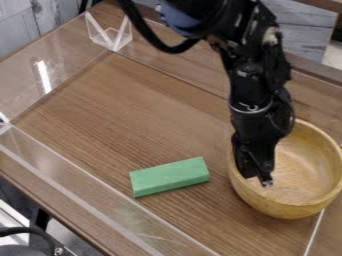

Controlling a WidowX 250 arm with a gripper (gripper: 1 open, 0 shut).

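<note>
My black gripper (254, 165) reaches down from the top into the tan oval bowl (301, 200) at the right, its fingertips low inside near the left wall. It appears shut, with nothing visible between its fingers. A green rectangular block (170, 176) lies on the wooden table left of the bowl.
The table (107, 110) is mostly clear on the left and middle. A small clear plastic item (110, 32) stands at the back left. A grey-white panel (307, 30) runs along the back right.
</note>
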